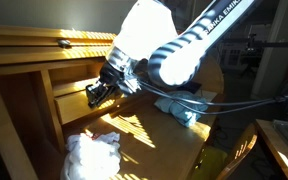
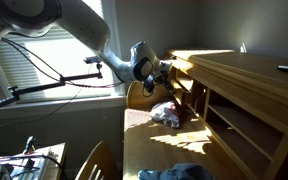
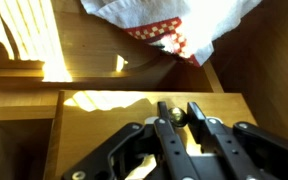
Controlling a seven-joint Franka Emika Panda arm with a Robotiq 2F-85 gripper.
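My gripper is shut on a small round drawer knob [image 3: 178, 116], seen between the fingertips in the wrist view. The knob belongs to a light wooden drawer front [image 3: 94, 125] in the desk's shelf unit. In exterior view 1 the gripper [image 1: 96, 97] reaches down against this drawer [image 1: 72, 106], and its black fingers hide the knob. From exterior view 2 the gripper [image 2: 168, 86] appears at the far end of the shelf unit. Whether the drawer stands slightly out cannot be told.
A white cloth with a red patterned part [image 3: 174, 30] lies crumpled on the desktop near the drawer. Farther along the desk is a blue-grey cloth [image 1: 182, 108]. Open shelf compartments [image 2: 239, 125] line the back. Bare desktop [image 2: 149, 150] lies between the cloths.
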